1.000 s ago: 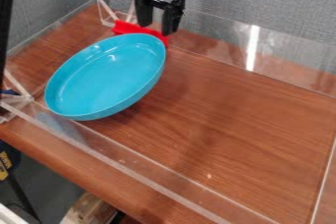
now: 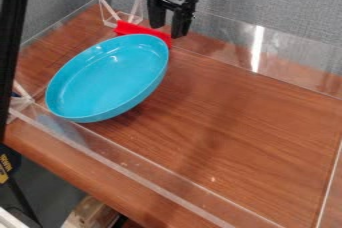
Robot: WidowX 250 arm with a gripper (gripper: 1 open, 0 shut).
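Observation:
A blue oval tray [image 2: 107, 77] rests tilted on the left side of the wooden surface. Behind it lies a red object [image 2: 143, 30], partly hidden by the tray's far edge. My black gripper [image 2: 170, 24] is at the top centre, over or beside the red object's right part. Whether its fingers are open or shut, and whether anything is between them, is hard to tell at this size.
The wooden table [image 2: 241, 142] is bounded by clear plastic walls, with white brackets at the left and back-left corners. The centre and right of the surface are clear. A grey wall stands behind.
My gripper has shifted slightly to the right over the last second. The tray and red object look unmoved.

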